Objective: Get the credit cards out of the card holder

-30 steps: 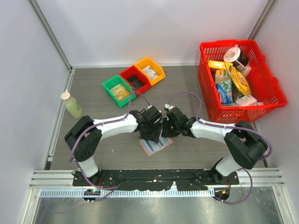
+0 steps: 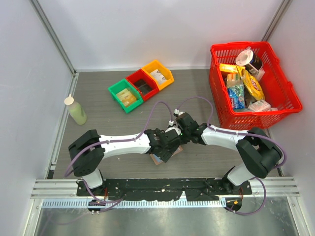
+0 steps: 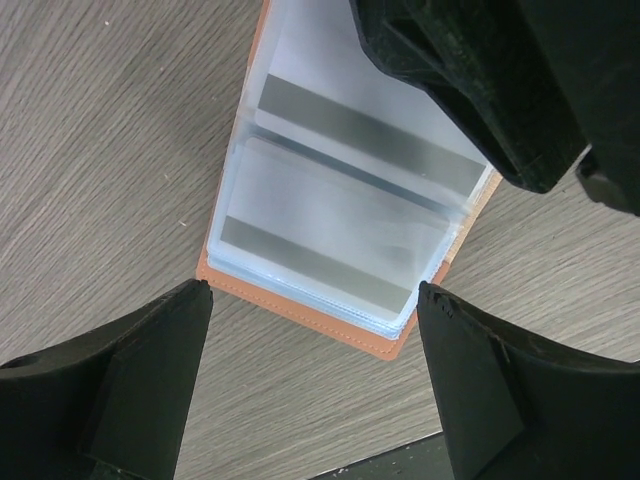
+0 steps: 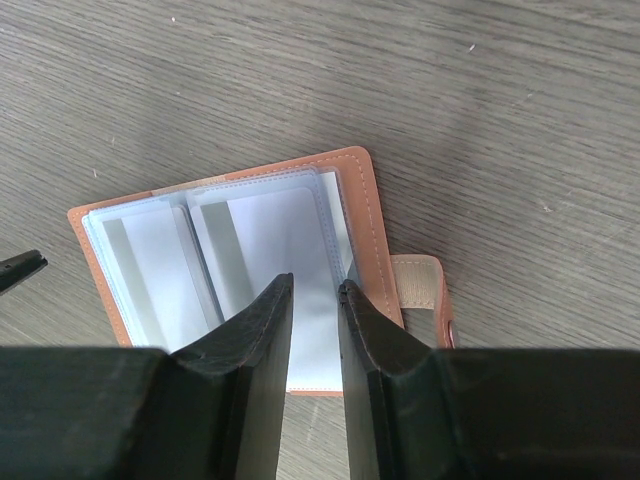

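Observation:
The card holder [image 3: 330, 235], tan with clear sleeves and white inserts, lies open on the table at the front middle, mostly under both grippers in the top view. My left gripper hangs open over one end of it, its fingers either side of the lower sleeve. My right gripper is shut at the edge of the other sleeve [image 4: 260, 250], its fingertips on the clear sleeve and white insert there; what lies between them is hard to see. A strap [image 4: 420, 280] sticks out beside it.
A red basket [image 2: 216, 88] of groceries stands back right. Green [image 2: 115, 90], red [image 2: 134, 76] and yellow [image 2: 158, 64] bins sit at the back middle. A pale bottle [image 2: 76, 110] stands at left. The left middle of the table is clear.
Since about a second ago my left gripper has moved right and toward the front, over the holder, covering more of it in the top view. The right arm looks unchanged.

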